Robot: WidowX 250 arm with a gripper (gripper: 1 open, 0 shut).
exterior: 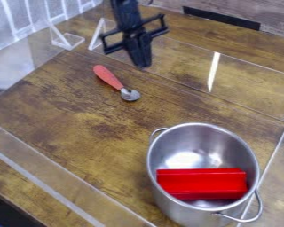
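The black gripper [141, 60] hangs at the top of the camera view, above and behind a spoon with a red handle [106, 77] and a metal bowl [129, 94], which lies on the wooden table. The gripper is blurred and apart from the spoon, its fingers close together.
A steel pot [180, 145] with a red block [201, 183] inside stands at the lower right. White brackets [64, 40] and a clear panel stand at the back left. The middle of the table is clear.
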